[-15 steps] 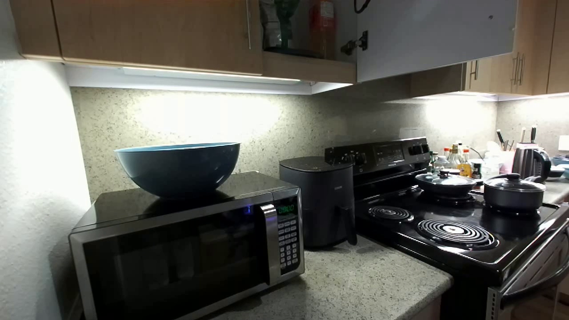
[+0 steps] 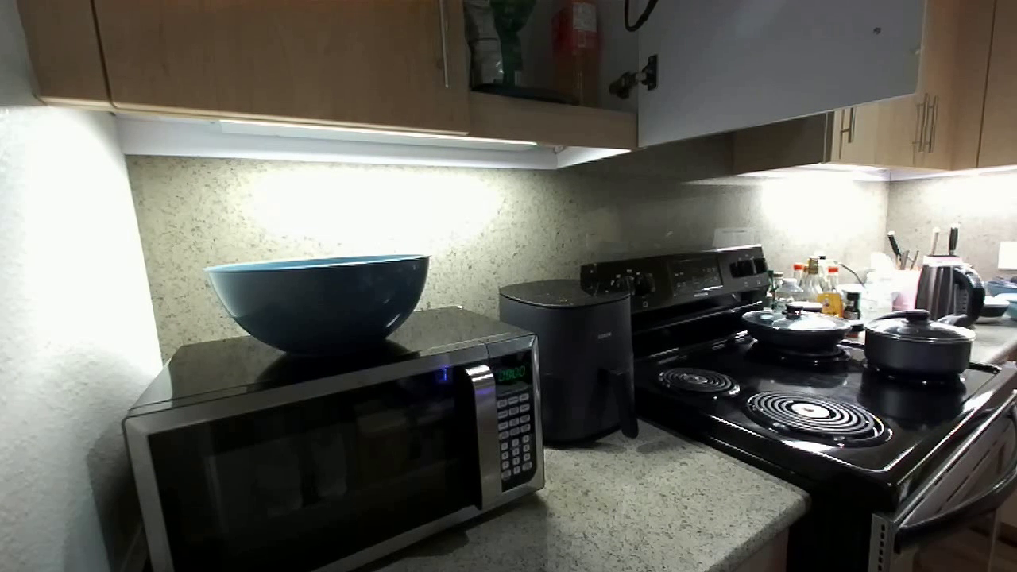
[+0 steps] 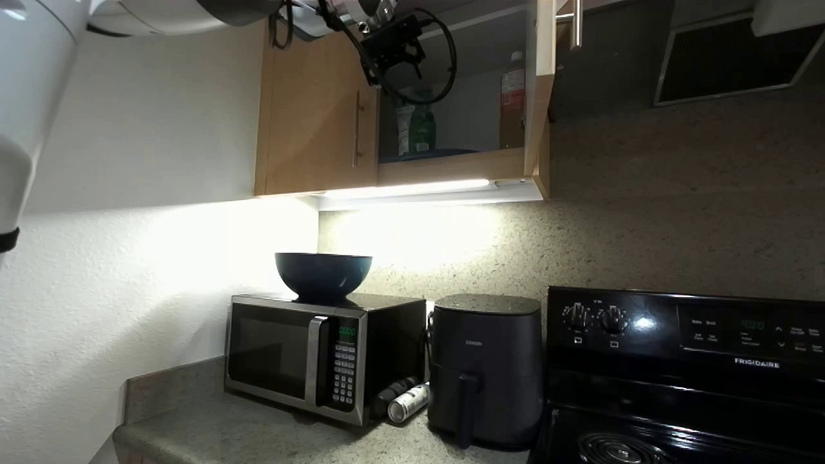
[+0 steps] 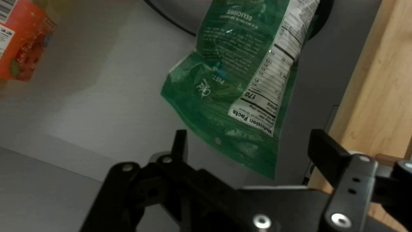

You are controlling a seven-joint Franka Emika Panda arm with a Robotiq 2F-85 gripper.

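In the wrist view a green pistachio bag [image 4: 231, 96] with a white nutrition panel stands inside the cupboard, its flat top edge toward my gripper. The two dark fingers are wide apart and nothing is held between them. The bag's top corner reaches toward the gap, apart from the fingers as far as I can tell. In exterior view 2 the same green bag [image 3: 423, 127] is on the cupboard shelf, its white panel on the left. Only the camera mount and cable of my wrist show there; the fingers are hidden.
A bottle with a red label [image 3: 512, 96] stands at the cupboard's right. The open cupboard door [image 2: 782, 67] juts outward. Below are a blue bowl [image 2: 324, 300] on the microwave [image 2: 315, 477], an air fryer [image 2: 572, 362] and the stove [image 2: 744, 448]. The front counter is clear.
The black cable at the top of exterior view 1 has shifted slightly left and hangs a little lower. The bag, bottle and bowl look unmoved.
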